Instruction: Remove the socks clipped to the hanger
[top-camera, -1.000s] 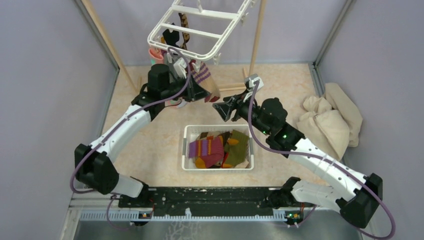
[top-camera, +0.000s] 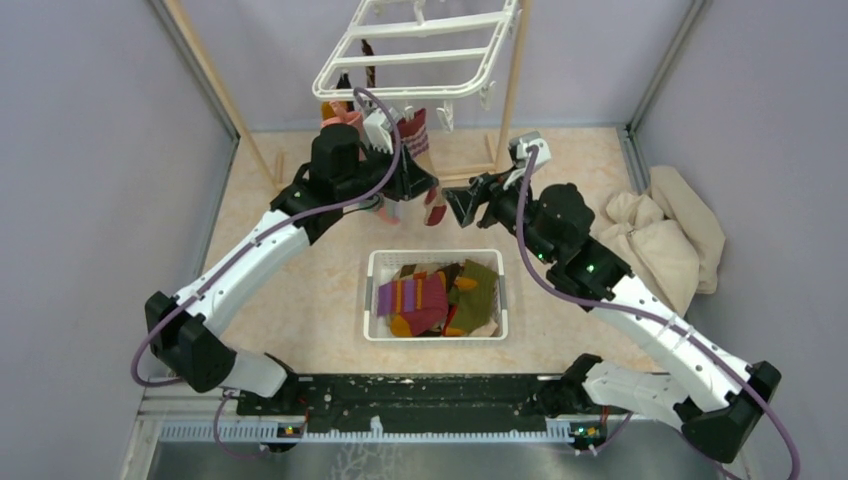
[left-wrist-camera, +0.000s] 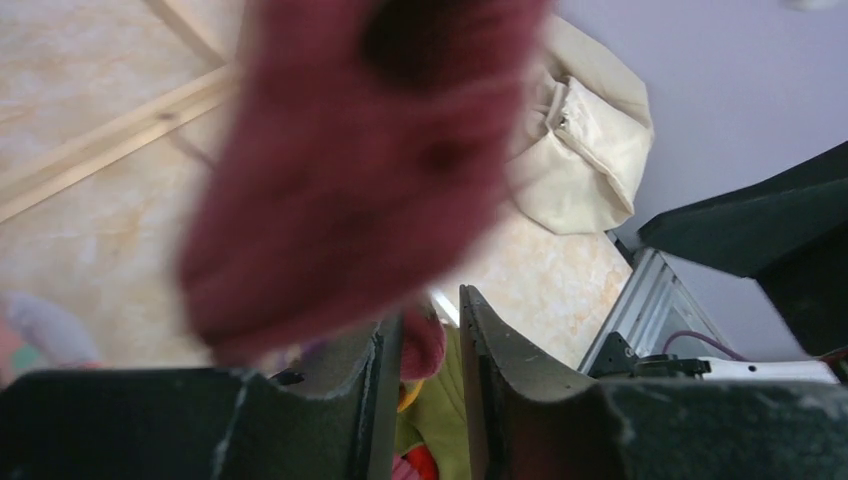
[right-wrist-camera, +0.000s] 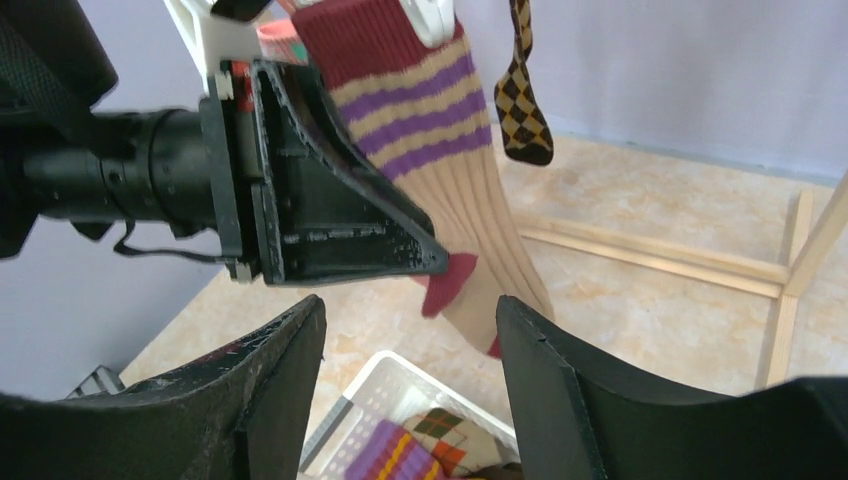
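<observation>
A striped sock (right-wrist-camera: 425, 120) with maroon cuff, heel and toe hangs from a clip of the white hanger (top-camera: 425, 62). My left gripper (top-camera: 430, 185) is beside its lower part. In the right wrist view a left finger (right-wrist-camera: 350, 235) crosses in front of the sock, its tip at the maroon heel. In the left wrist view the left fingertips (left-wrist-camera: 472, 310) stand apart, part open; blurred maroon fabric (left-wrist-camera: 350, 180) hangs close to the camera. My right gripper is open and empty, just right of and below the sock.
The white basket (top-camera: 372, 325) with several socks stands on the table below the grippers. A dark checkered sock (right-wrist-camera: 524, 115) and other items still hang at the hanger's far left. A beige cloth bag (top-camera: 665, 235) lies at the right. Wooden stand legs (top-camera: 510, 95) rise behind.
Hanger and striped sock have swung right. The left arm moved right. The right arm shifted slightly right.
</observation>
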